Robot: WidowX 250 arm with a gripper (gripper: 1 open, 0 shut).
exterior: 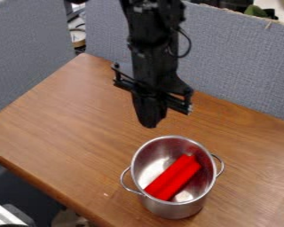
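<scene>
A steel pot (154, 202) with two side handles stands at the lower right of the table. Something long and red lies inside it on a slant. My black gripper (151, 111) hangs above and behind the pot, clear of it. I cannot tell how far apart its fingers stand, and I see nothing held between them.
The wooden table (56, 124) is clear to the left and right of the gripper. Grey padded walls (240, 58) border the back. A white and black fixture (8, 217) sits at the lower-left edge.
</scene>
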